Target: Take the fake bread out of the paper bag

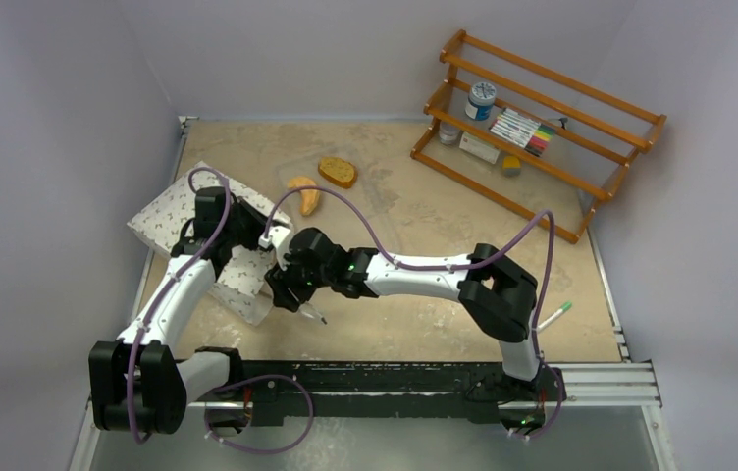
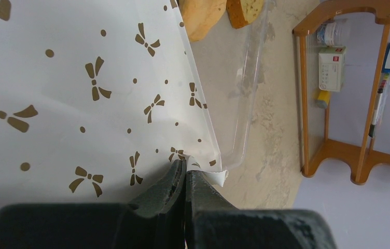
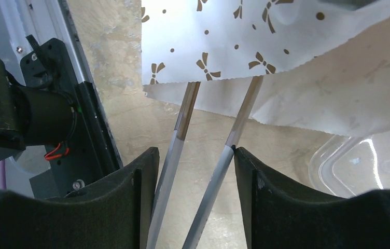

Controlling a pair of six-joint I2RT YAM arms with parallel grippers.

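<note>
The white paper bag (image 1: 164,216) with brown bow prints lies at the left, its mouth facing right. Pinched in my left gripper is a fold of its upper rim. My right gripper is partly open around metal tongs (image 3: 168,165), whose two arms stand apart. Their brownish tips pass under the upper paper layer, above the lower one, and are hidden inside the mouth. Outside the bag are a brown bread slice (image 1: 337,172) and a curved yellow bread piece (image 1: 305,197). Any bread inside the bag is hidden.
A clear plastic tray (image 2: 245,129) lies beside the bag, under the loose bread. A wooden rack (image 1: 542,80) with jars and markers stands back right. A green-capped pen (image 1: 553,315) lies at the right. The table's middle is free.
</note>
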